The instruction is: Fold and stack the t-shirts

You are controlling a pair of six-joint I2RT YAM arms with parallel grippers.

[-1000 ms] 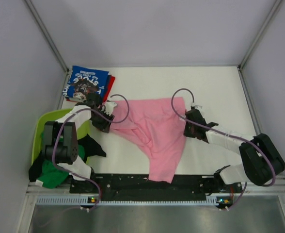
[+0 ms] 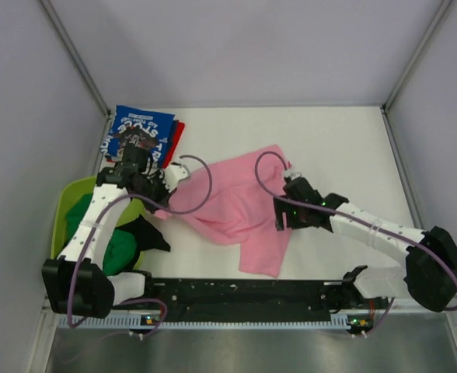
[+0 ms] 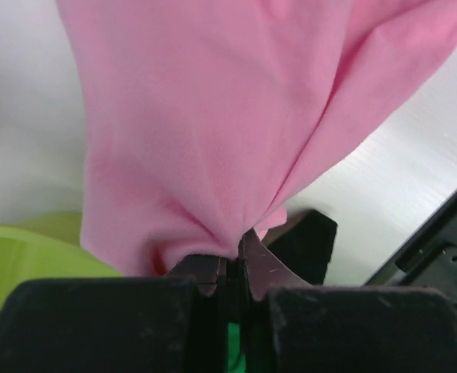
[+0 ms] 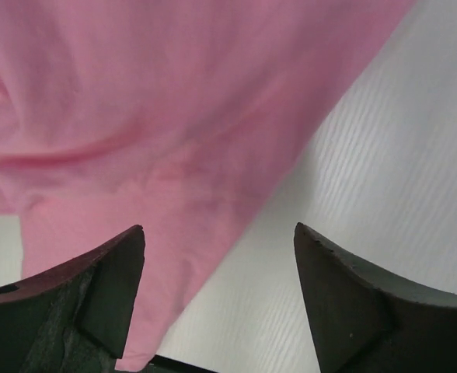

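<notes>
A pink t-shirt lies spread, wrinkled, across the white table, with a strip reaching toward the front edge. My left gripper is shut on a bunched left end of it, which hangs over the green bin's edge area. My right gripper is over the shirt's right side, its fingers apart; in the right wrist view the pink cloth and bare table lie between and below them, none held.
A green bin with green and black cloth stands at the left. Folded blue and red shirts are stacked at the back left. The table's right side is clear.
My right gripper has moved forward and left from the back right to over the shirt. My left gripper, shut on the shirt, has shifted slightly, and the cloth has been drawn along.
</notes>
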